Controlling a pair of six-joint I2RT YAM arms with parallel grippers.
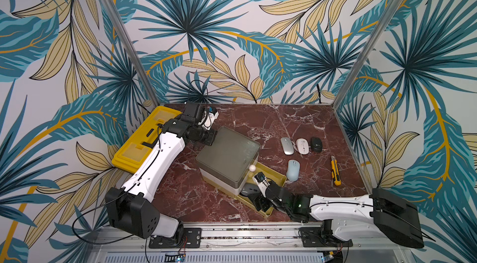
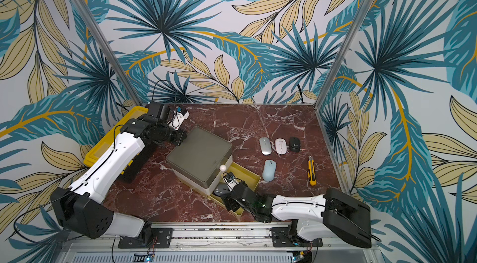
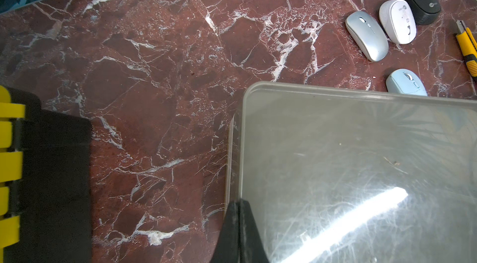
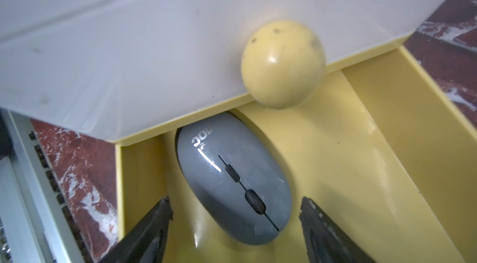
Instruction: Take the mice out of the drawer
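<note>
A grey box [image 1: 226,153] has its pale yellow drawer [image 4: 397,129] pulled out, a round cream knob [image 4: 280,64] on its front. A dark grey mouse [image 4: 233,178] lies in the drawer at the box end. My right gripper is over the drawer, its fingers apart on either side of the mouse's near end. My left gripper is shut at the box's left edge, nothing visible between its fingers.
Silver [image 1: 287,146], white [image 1: 302,146], black [image 1: 316,143] and light blue mice [image 1: 292,169] lie on the marble table right of the box, beside a yellow cutter [image 1: 335,171]. A yellow-black toolbox [image 1: 134,148] stands at the left.
</note>
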